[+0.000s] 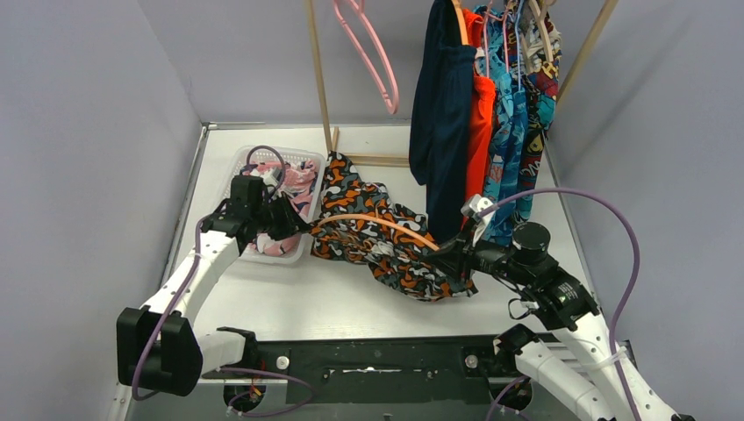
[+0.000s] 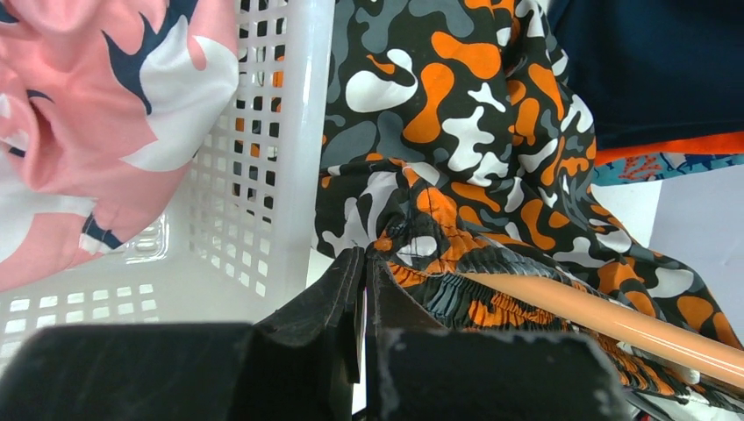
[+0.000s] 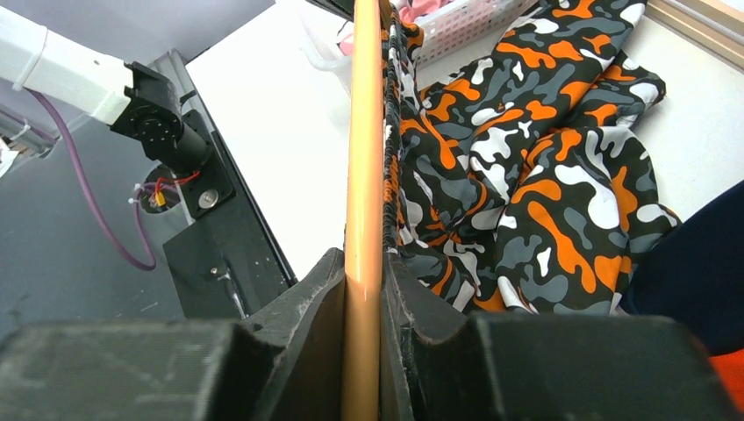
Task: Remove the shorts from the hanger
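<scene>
Camouflage shorts in orange, black, grey and white (image 1: 351,197) lie across the middle of the table, the orange hanger (image 1: 373,221) still inside their waistband. At the left end, my left gripper is shut with its tips on the corner of the gathered waistband (image 2: 427,263); the cloth is drawn towards them. The hanger's right end is clasped by my right gripper, which is shut around the bar (image 3: 362,167). Beside that bar runs the waistband's gathered edge in the right wrist view. Folds conceal the hanger's left tip.
A white basket (image 1: 319,189) holding pink clothes (image 1: 303,180) stands just left of the shorts, under the left arm. Navy trousers (image 1: 445,114) and other garments hang at the back right. An empty pink hanger (image 1: 377,66) hangs overhead. The front of the table is clear.
</scene>
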